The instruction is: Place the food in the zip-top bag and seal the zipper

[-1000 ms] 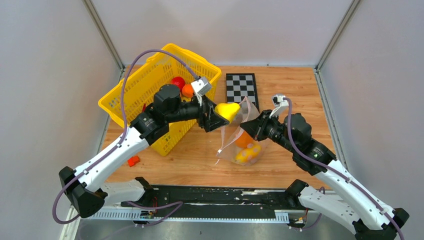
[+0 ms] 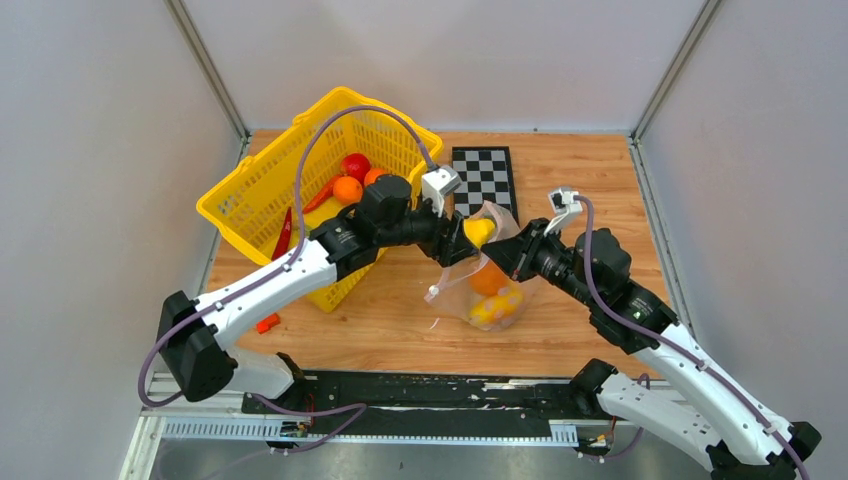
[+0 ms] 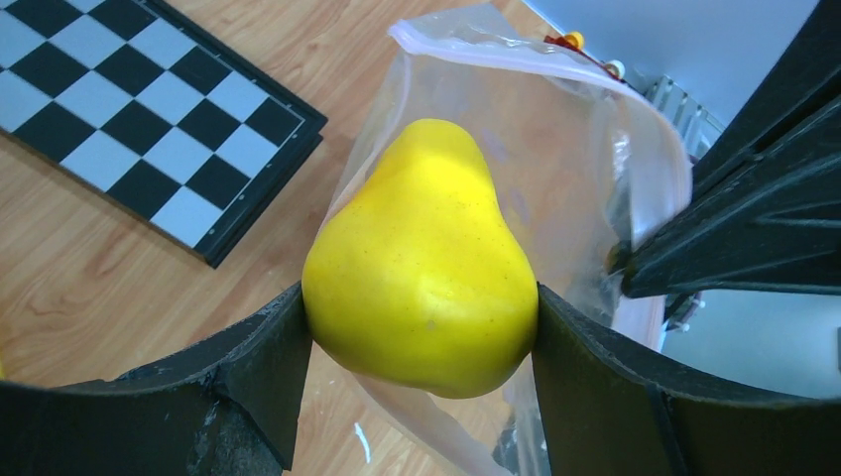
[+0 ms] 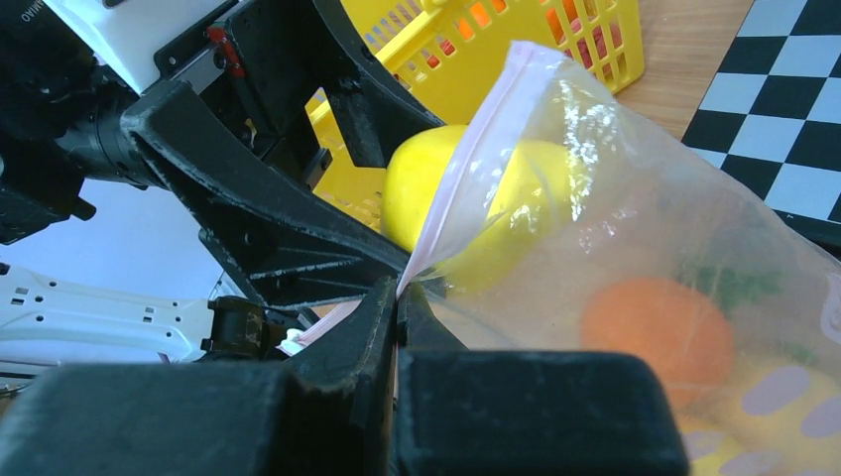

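At the mouth of the clear zip top bag (image 2: 462,297), my left gripper (image 2: 468,242) is shut on a yellow pear (image 3: 420,258), a finger touching each side of it. In the right wrist view the pear's far part shows through the bag's film, so it is partly inside the opening. The bag's pink-tinted rim (image 4: 476,164) is pinched by my right gripper, which is shut on it. Lower in the bag lie an orange (image 4: 657,335) and a yellow item with pale spots (image 2: 496,307).
A yellow basket (image 2: 240,205) at the back left holds several foods, among them a red round one (image 2: 355,166) and an orange one (image 2: 347,190). A checkered board (image 2: 484,180) lies behind the bag. A small red piece (image 2: 267,323) sits at front left. The table's right side has a red toy with yellow and white wheels on it, under my right arm.
My left gripper has carried the pear rightward from beside the bag into its mouth. The bag's near corner has shifted slightly left. My right gripper has barely moved and still holds the rim.
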